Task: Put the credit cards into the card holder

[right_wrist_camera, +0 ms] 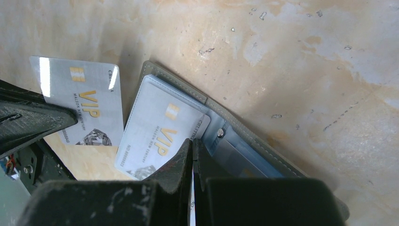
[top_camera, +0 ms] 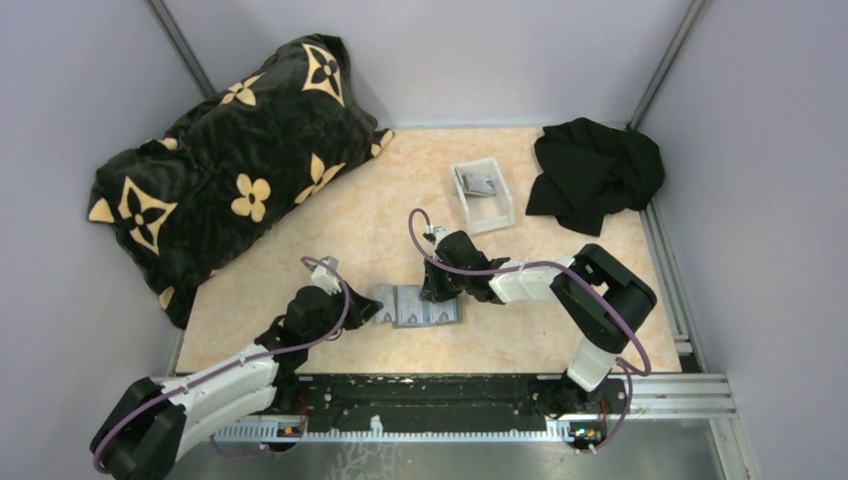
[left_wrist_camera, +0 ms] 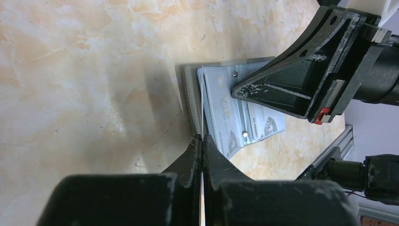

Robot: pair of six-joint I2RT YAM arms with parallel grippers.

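The grey card holder (top_camera: 428, 325) lies open on the table, with silvery VIP cards in its clear pockets; a pocketed card (right_wrist_camera: 146, 125) shows in the right wrist view. My left gripper (top_camera: 374, 306) is shut on a credit card, which the left wrist view shows edge-on as a thin line. This card hangs just left of the holder, its edge close to the pocket's side; whether it touches cannot be told. Over the holder's middle, my right gripper is shut with its tips down at the pocketed card, nothing showing between them.
A white tray (top_camera: 508, 200) with cards (top_camera: 479, 184) in it stands at the back. Behind on the left lies a big dark cushion (top_camera: 250, 150), and a black cloth (top_camera: 597, 175) is at the back right. Bare table lies between the cushion and the holder.
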